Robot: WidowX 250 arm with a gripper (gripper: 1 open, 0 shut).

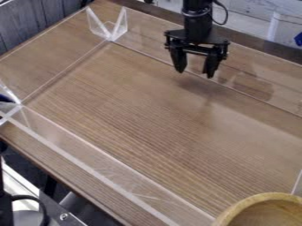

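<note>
A black robot arm hangs at the top centre of the camera view, its gripper (195, 64) pointing down over the back part of the wooden tray floor (154, 132). The two dark fingers are spread apart with nothing seen between them; the gripper is open.
Clear acrylic walls and brackets line the tray's edges. A round wooden bowl (242, 212) sits at the lower right, partly cut off. Dark hardware lies at the lower left outside the tray. The middle of the floor is empty.
</note>
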